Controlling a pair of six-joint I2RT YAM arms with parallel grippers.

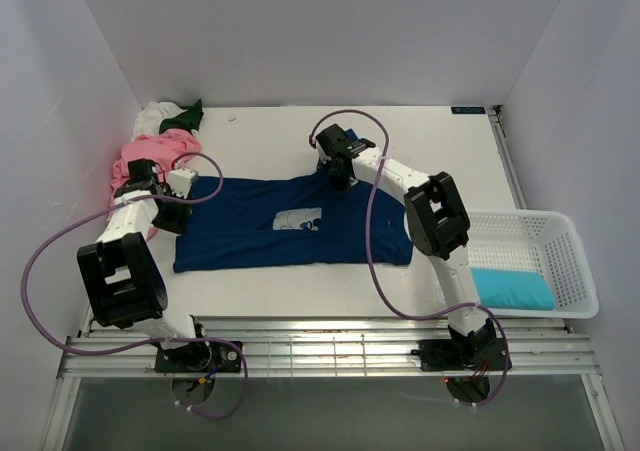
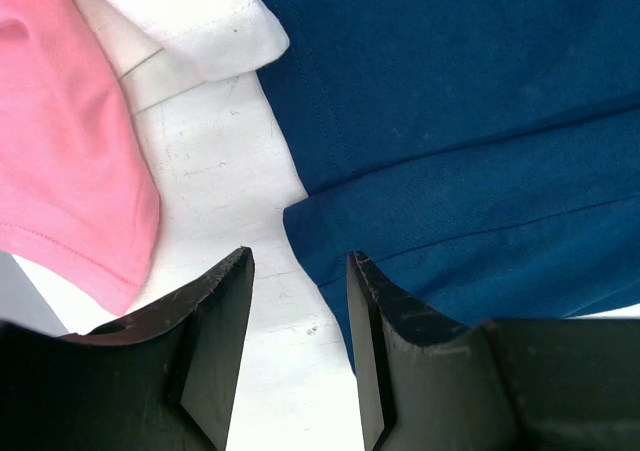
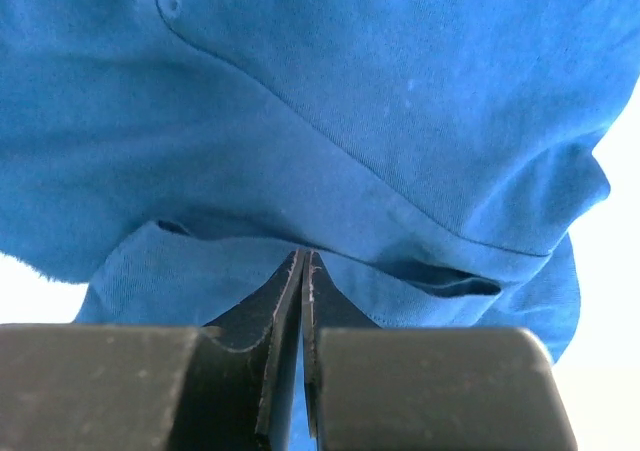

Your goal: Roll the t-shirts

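A navy t-shirt (image 1: pixel 240 207) lies spread across the table, with a pale print (image 1: pixel 297 219) near its middle and its lower part folded along a long edge. At its left end my left gripper stands open, the shirt's edge (image 2: pixel 310 241) just ahead of its fingertips, nothing clasped. My right gripper is over the shirt's upper right part, fingers together. Its tips are at a folded sleeve edge (image 3: pixel 230 256); whether any cloth is pinched is hidden. In the top view the right arm covers part of the shirt.
A pink cloth (image 1: pixel 152 151), a white cloth (image 1: pixel 152 118) and a dark green cloth (image 1: pixel 185 119) are heaped at the back left. A white basket (image 1: pixel 575 271) with a folded turquoise cloth (image 1: pixel 512 289) stands at the right. Bare table lies in front of the shirt.
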